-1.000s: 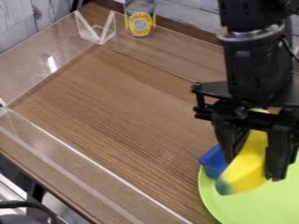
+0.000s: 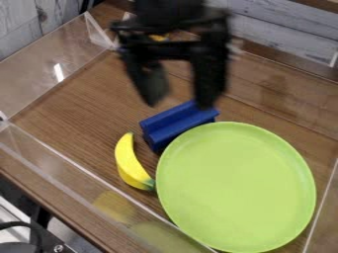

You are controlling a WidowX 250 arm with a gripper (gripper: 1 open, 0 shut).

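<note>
My gripper (image 2: 172, 69) hangs blurred across the top middle, open, above and behind a blue oblong block (image 2: 180, 123). A yellow banana (image 2: 129, 161) lies on the wooden surface, left of a large lime-green plate (image 2: 238, 188). The blue block lies at the plate's upper-left edge. My fingertips are too blurred to place exactly.
Clear plastic walls (image 2: 40, 64) edge the wooden surface at the left and front. The wood (image 2: 73, 114) is bare to the left of the banana and to the right behind the plate. The gripper hides the middle of the back.
My gripper has moved up, left and back, away from the plate. The yellow banana, seen at my gripper over the plate a second ago, now lies left of the plate.
</note>
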